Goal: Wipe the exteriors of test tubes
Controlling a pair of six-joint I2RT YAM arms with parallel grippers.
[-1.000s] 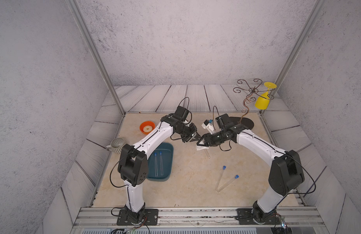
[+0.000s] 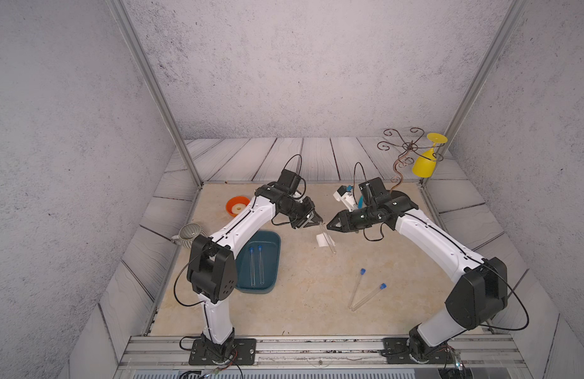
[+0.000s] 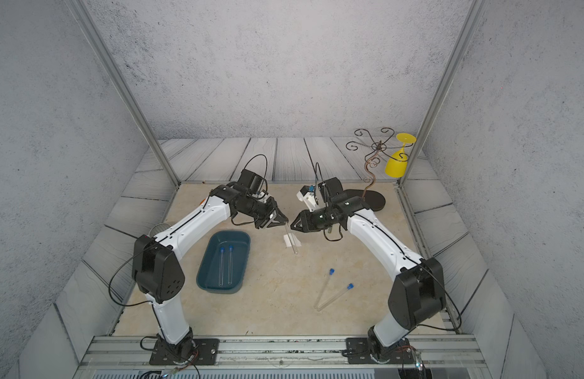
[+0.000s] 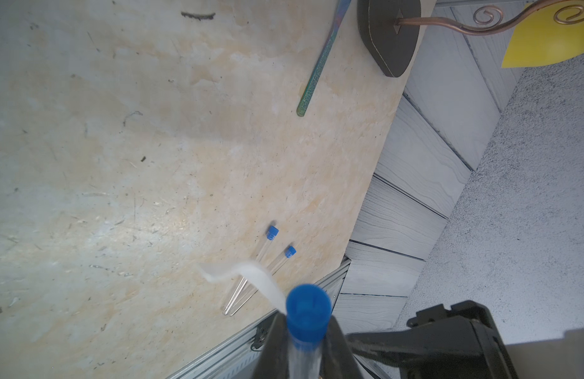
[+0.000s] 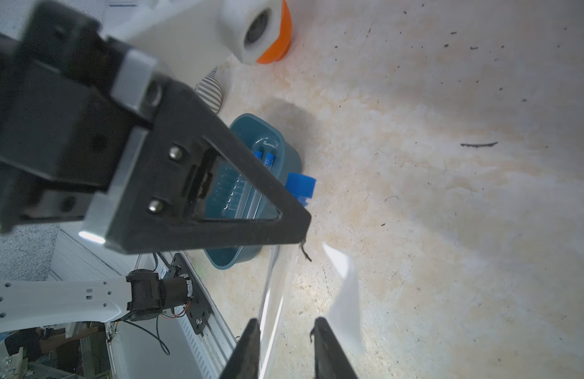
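My left gripper [image 2: 315,221] is shut on a test tube [image 4: 307,315] near its blue cap, holding it tilted over the table's middle. Facing it from the right is my right gripper [image 2: 337,222], with a white wipe by its fingertips; in the left wrist view the wipe hangs near the tube, and from above I cannot tell whether they touch. Two capped tubes [image 2: 359,278] [image 2: 374,291] lie on the front right of the table. Two more tubes [image 2: 261,265] lie in the teal tray [image 2: 273,278] at the left.
An orange bowl [image 2: 230,206] and a striped mug [image 2: 189,235] stand at the left. A scrolled metal stand with a yellow goblet [image 2: 424,164] occupies the back right. The front middle of the table is clear.
My right gripper has drawn back to the right and slightly up from the held tube, leaving more of the tube exposed. The left arm has shifted slightly left.
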